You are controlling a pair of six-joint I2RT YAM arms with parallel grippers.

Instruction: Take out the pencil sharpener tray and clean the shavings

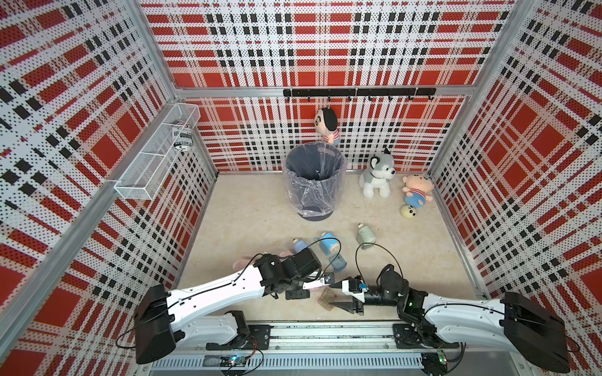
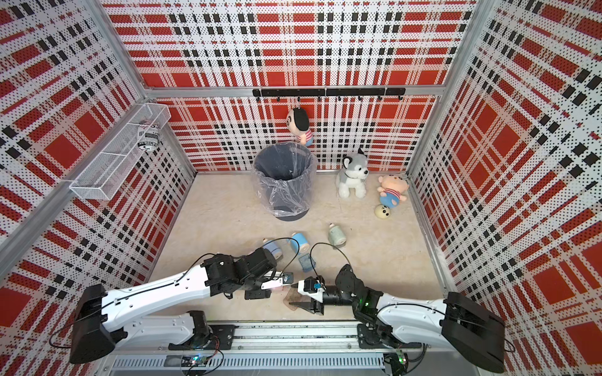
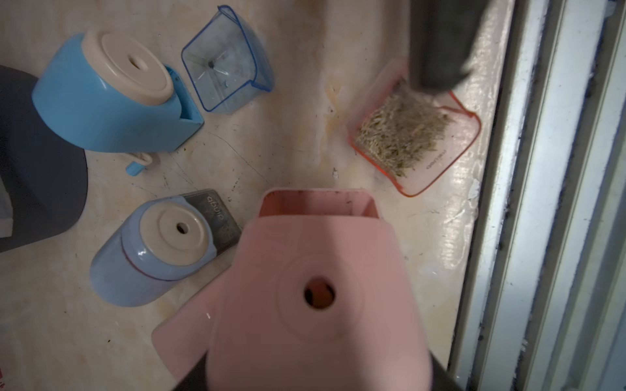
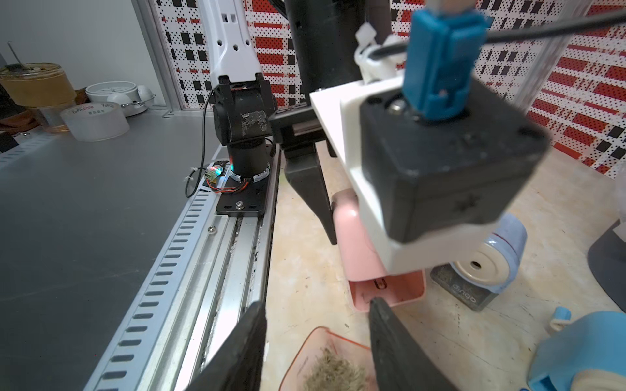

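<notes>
A pink pencil sharpener (image 3: 319,260), with a round hole and an empty slot at its end, fills the lower middle of the left wrist view. My left gripper is shut on its body, with just its dark fingers showing at the bottom. Apart from the sharpener is the clear red-rimmed tray (image 3: 404,130), heaped with pale shavings (image 4: 335,374). My right gripper is shut on this tray, which sits between its dark fingers. From above, the tray (image 1: 325,299) shows between the two hands, near the table's front edge.
Beyond the hands lie a blue sharpener (image 3: 111,97), its empty clear tray (image 3: 225,65), a lilac sharpener (image 3: 150,254) and a green one (image 1: 366,235). Another pink thing (image 3: 186,329) is partly hidden. A lined bin (image 1: 315,178) stands at the back, with plush toys to its right.
</notes>
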